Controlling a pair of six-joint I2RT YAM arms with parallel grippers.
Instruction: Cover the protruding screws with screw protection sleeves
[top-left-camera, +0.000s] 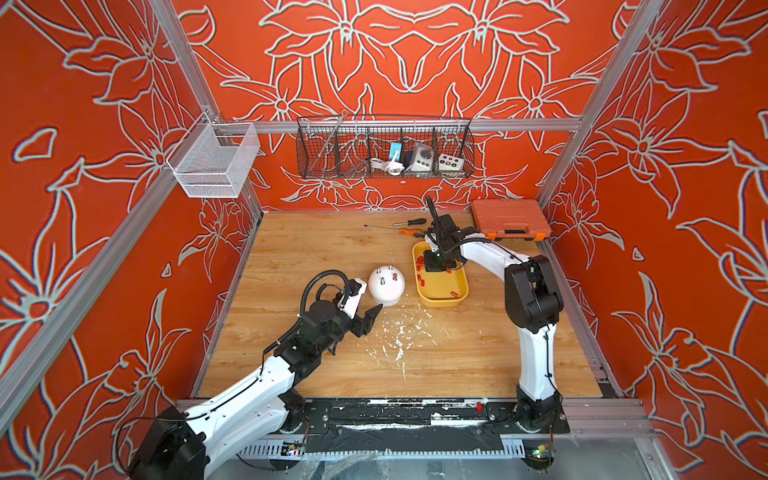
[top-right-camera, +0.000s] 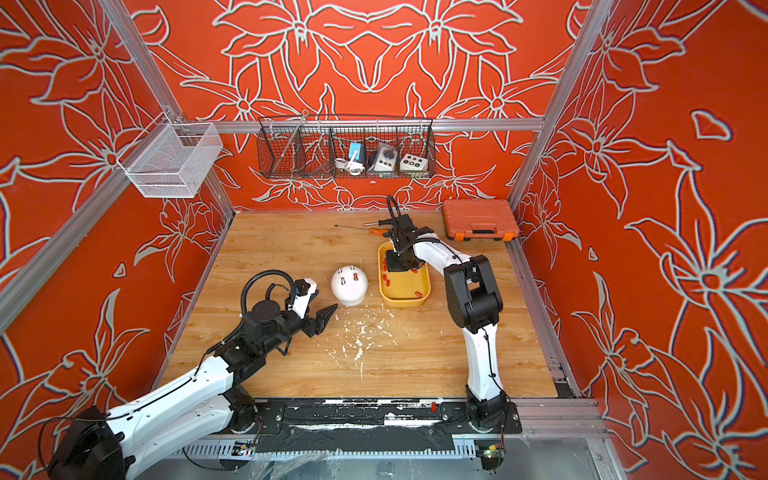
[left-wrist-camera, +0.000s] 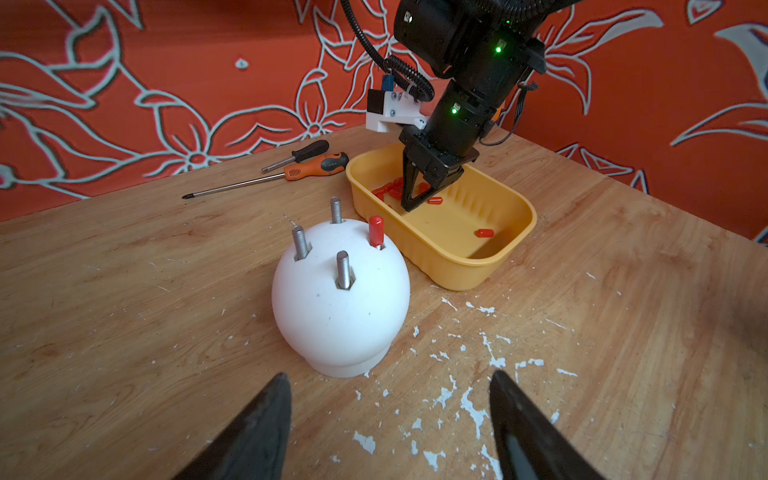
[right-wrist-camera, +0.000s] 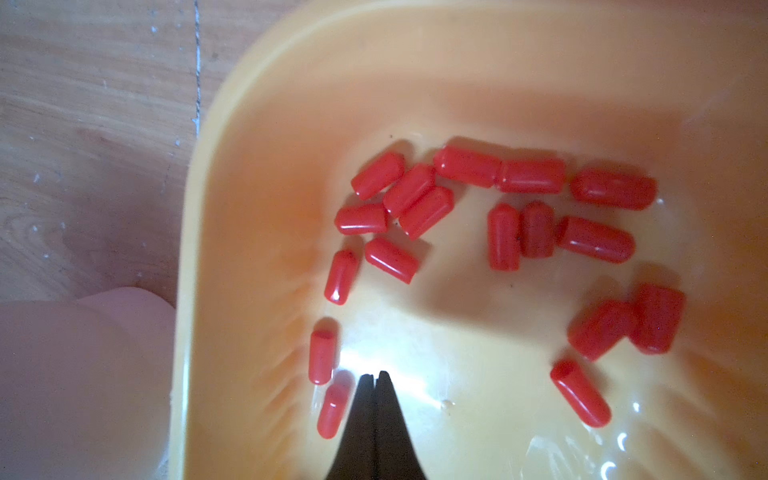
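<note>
The white dome (left-wrist-camera: 344, 312) carries several upright metal screws (left-wrist-camera: 344, 270). One of them wears a red sleeve (left-wrist-camera: 376, 230); the other three are bare. Loose red sleeves (right-wrist-camera: 425, 212) lie scattered over the floor of the yellow bin (right-wrist-camera: 480, 384). Inside that bin my right gripper has its fingertips pressed together with nothing between them. A red sleeve (right-wrist-camera: 333, 409) lies just left of them, outside the fingers. My left gripper stands open and empty in front of the dome.
Two screwdrivers (left-wrist-camera: 316, 165) lie behind the bin. An orange case (top-left-camera: 510, 218) sits at the back right. White flecks mark the wood in front of the dome, and the front of the table (top-left-camera: 480, 352) is clear.
</note>
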